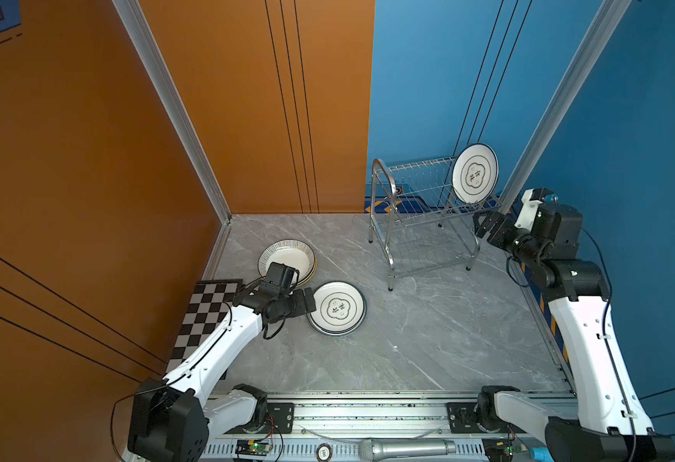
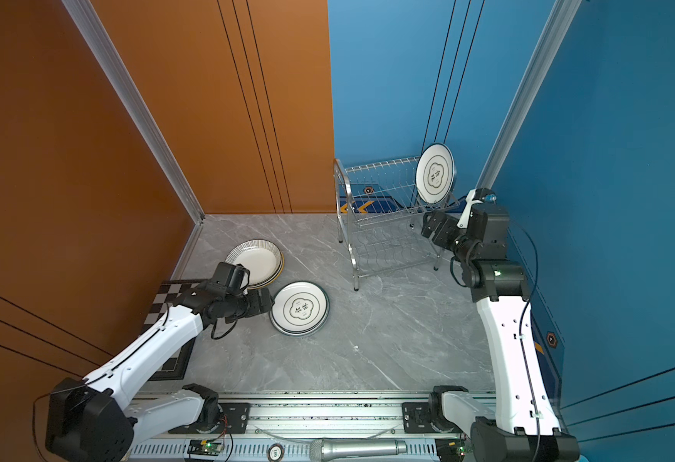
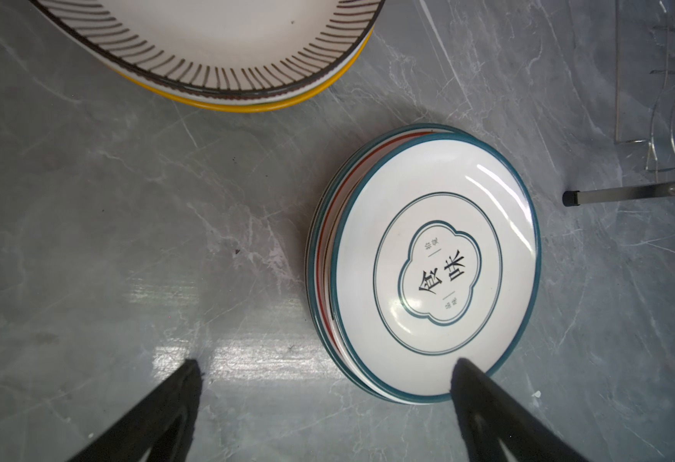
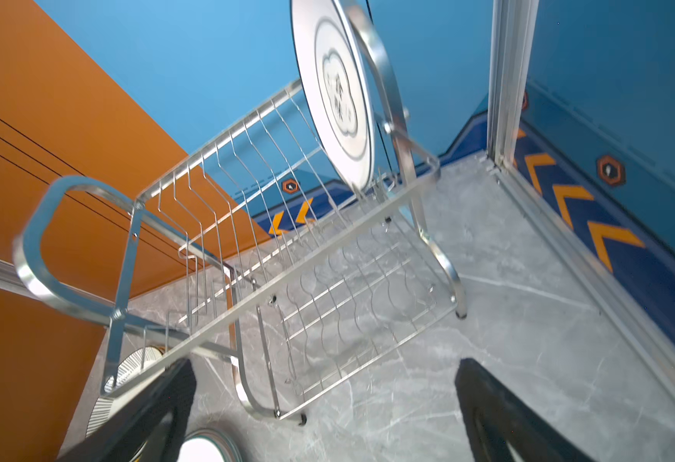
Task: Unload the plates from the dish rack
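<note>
A wire dish rack [image 1: 395, 231] stands at the back right, one white plate [image 1: 474, 173] upright at its right end on the upper tier. My right gripper [image 1: 490, 223] is open and empty, at rack height just below and in front of that plate. On the table a stack of teal-rimmed plates [image 3: 430, 200] lies in the middle, with a second stack of striped and yellow-rimmed plates [image 1: 286, 250] behind it to the left. My left gripper [image 1: 300, 302] is open over the left edge of the middle stack, nothing between its fingers.
A black-and-white checkered board [image 1: 197, 315] lies at the left. Bare grey table [image 1: 422, 338] spreads in front of the rack. A metal corner rail and blue wall stand close beside the right arm.
</note>
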